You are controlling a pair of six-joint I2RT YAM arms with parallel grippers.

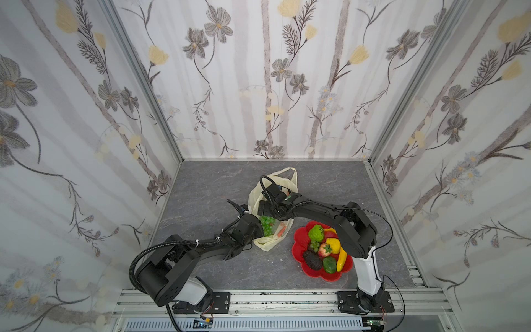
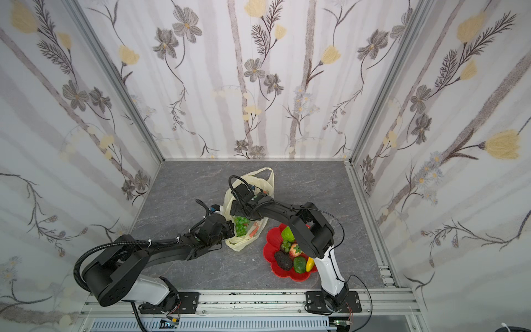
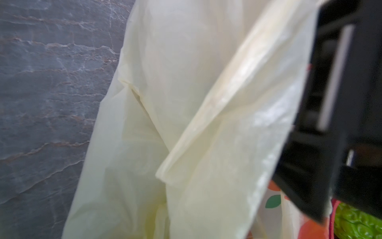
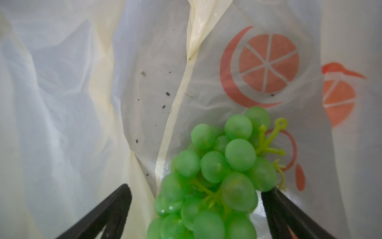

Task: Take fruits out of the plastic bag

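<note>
A cream plastic bag lies open mid-table, green grapes inside it. My right gripper is inside the bag, open, its two fingers either side of the grape bunch in the right wrist view. My left gripper is at the bag's left edge, shut; the crumpled bag fills much of the left wrist view, and whether its fingertips pinch the film is hidden.
A red flower-shaped bowl to the front right holds several fruits, including a banana, an avocado and a yellow pepper. Bare grey tabletop lies left of the bag and behind.
</note>
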